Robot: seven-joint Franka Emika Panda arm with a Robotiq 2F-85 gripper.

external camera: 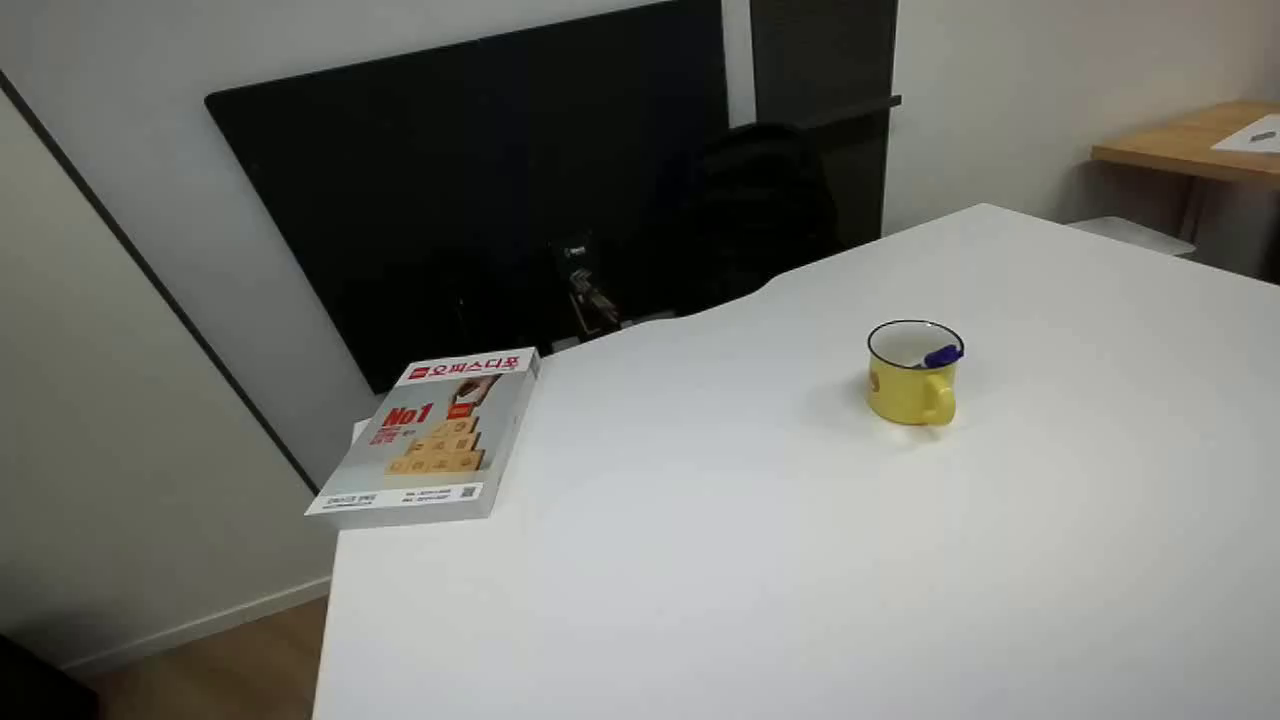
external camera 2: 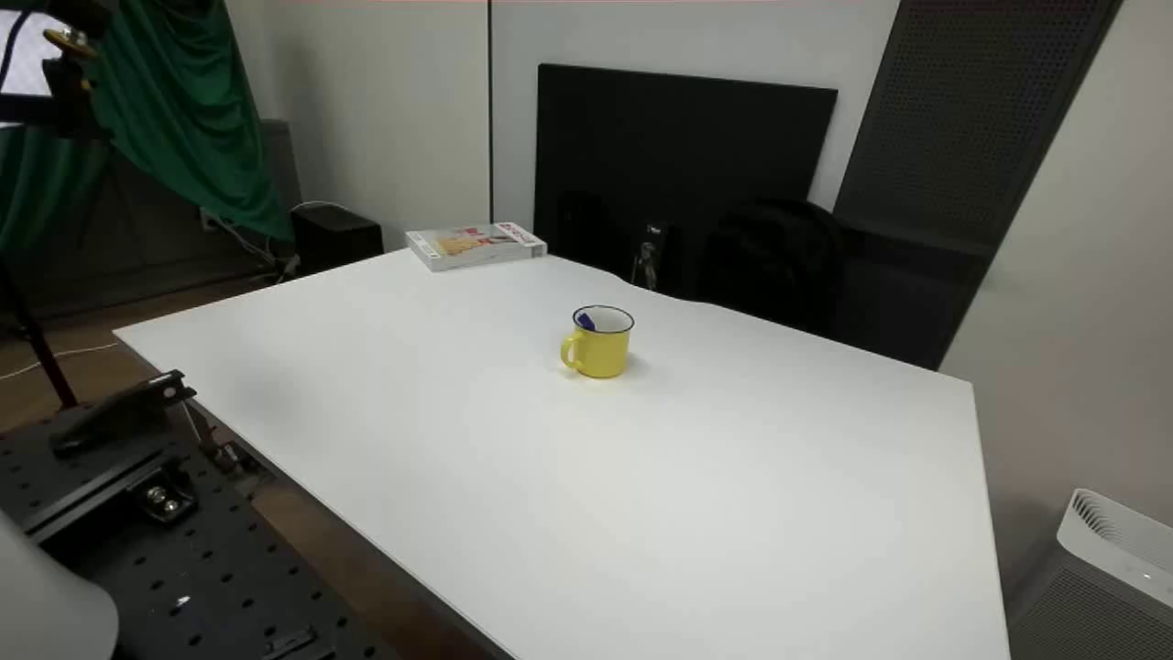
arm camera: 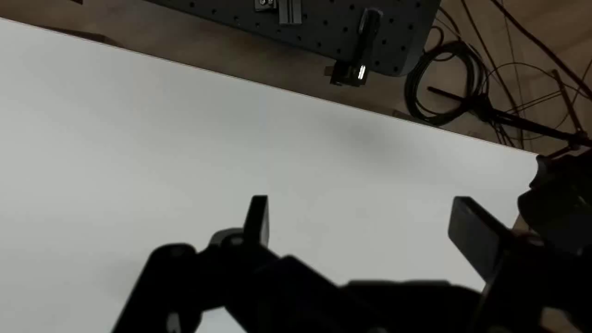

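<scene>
A yellow mug [external camera: 897,394] with a dark rim stands upright on the white table [external camera: 672,576]. Inside it, a blue object [external camera: 944,356], perhaps a marker, leans with its end showing at the rim. In exterior view 2 the same mug [external camera 2: 602,354] is near the middle of the table, its handle to the left. My gripper appears only in the wrist view, open over bare table with its fingers wide apart and nothing between them. Neither the mug nor the blue object is in that view.
A thick box or book [external camera: 420,446] with a printed cover lies at the table's far corner. A black perforated base plate [external camera 2: 220,550] adjoins one edge, and coiled cables [arm camera: 413,91] lie on the floor past it. Most of the tabletop is clear.
</scene>
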